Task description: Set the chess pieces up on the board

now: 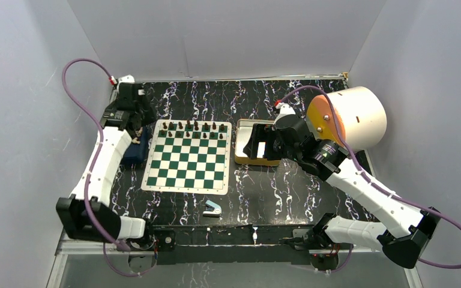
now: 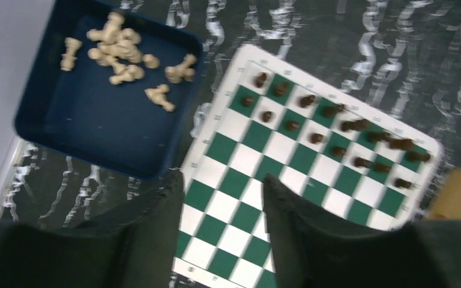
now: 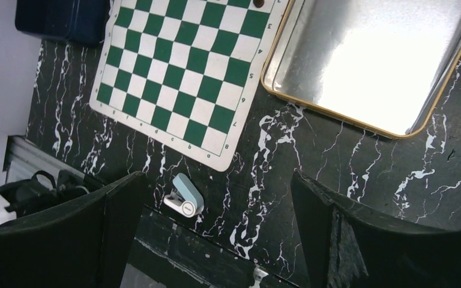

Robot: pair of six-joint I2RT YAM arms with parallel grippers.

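Note:
The green-and-white chessboard (image 1: 187, 171) lies flat, with dark brown chess pieces (image 2: 316, 138) standing in two rows along its far side. Its other rows are bare where visible. Cream chess pieces (image 2: 121, 50) lie jumbled in the dark blue tray (image 2: 105, 150), left of the board. My left gripper is high above the tray and board area, fingers apart and nothing between them; its wrist view is blurred. Over the metal tray, right of the board, hangs my right gripper, open and empty.
The metal tray with a tan rim (image 3: 342, 119) looks empty. A small light-blue and white gadget (image 3: 187, 195) rests in front of the board. Behind the right arm sits a large white and orange cylinder (image 1: 354, 117). Dark marbled table is clear at front right.

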